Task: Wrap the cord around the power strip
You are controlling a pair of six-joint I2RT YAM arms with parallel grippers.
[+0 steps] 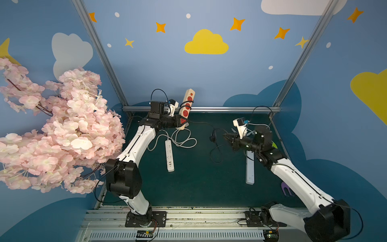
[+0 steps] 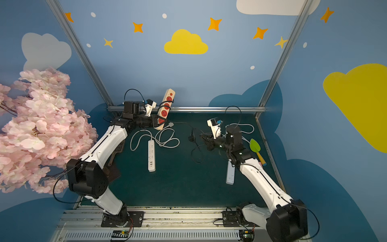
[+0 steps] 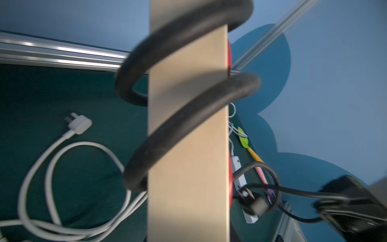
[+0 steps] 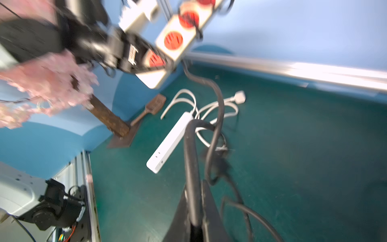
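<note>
The cream power strip with red sockets is raised above the back of the table, tilted upright. My left gripper is shut on its lower end; in the left wrist view the strip's side hides most of the fingers. Loose turns of black cord pass around the strip higher up. From there the cord runs slack to my right gripper, which is shut with the cord between its fingers. The black plug hangs blurred near the right gripper, with a loop of cord below.
A white power strip with its coiled white cord lies below the left gripper. Another white strip lies under the right arm, near a green and yellow spatula. The table's middle front is clear.
</note>
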